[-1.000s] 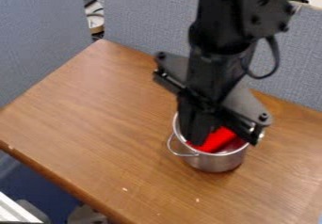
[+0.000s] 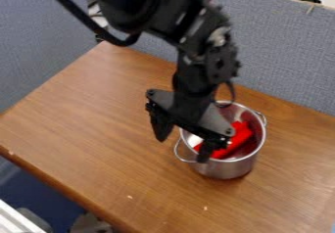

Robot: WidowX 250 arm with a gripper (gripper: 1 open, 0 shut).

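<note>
A steel pot (image 2: 229, 166) with wire handles stands on the right part of the wooden table. A red object (image 2: 236, 135) lies inside it, partly hidden by the black gripper. The gripper (image 2: 183, 136) is open, over the pot's left side, with one finger to the left outside the pot and the other down at the red object inside. Nothing clearly shows held between its fingers.
The wooden table (image 2: 92, 129) is bare to the left and front of the pot. Grey padded panels (image 2: 288, 56) border it at the back and left.
The gripper has moved to the left and appears smaller, uncovering more of the pot and the red object. The pot stands in much the same place.
</note>
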